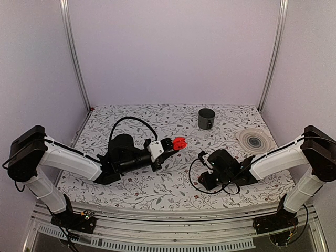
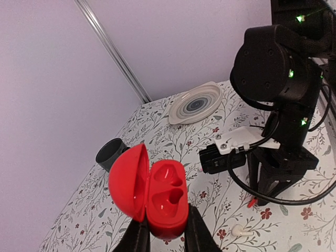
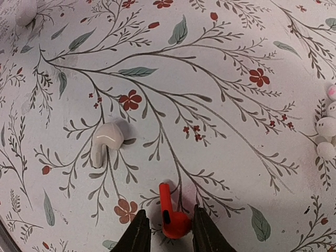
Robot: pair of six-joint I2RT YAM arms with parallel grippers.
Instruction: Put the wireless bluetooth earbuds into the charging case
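Observation:
My left gripper (image 1: 169,148) holds the red charging case (image 2: 167,202) up in the air, lid open, both earbud slots showing empty in the left wrist view. A red earbud (image 3: 177,223) lies on the cloth in the right wrist view, its stem pointing away. My right gripper is down at it, part open, with one finger on each side of the bud. A white earbud (image 3: 107,136) lies just to its upper left.
A dark mug (image 1: 206,118) stands at the back centre, and a pale round dish (image 1: 243,136) sits at the right rear. More small pale objects (image 3: 326,127) lie at the right edge of the right wrist view. The back left of the cloth is clear.

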